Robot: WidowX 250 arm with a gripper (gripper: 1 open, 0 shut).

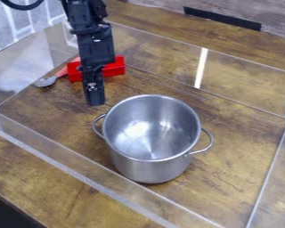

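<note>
My gripper point(93, 94) hangs low over the wooden surface at the upper left, just behind and left of a steel pot point(150, 138) with two wire handles; it looks shut, with nothing visible between its fingers. A red object point(114, 65) lies partly hidden behind the gripper, and a small silver utensil point(46, 82), seemingly a spoon, lies to its left.
A clear-walled enclosure point(39, 138) rings the work area. The wooden floor point(228, 116) to the right of and behind the pot is bare. A dark strip runs along the back at the top right.
</note>
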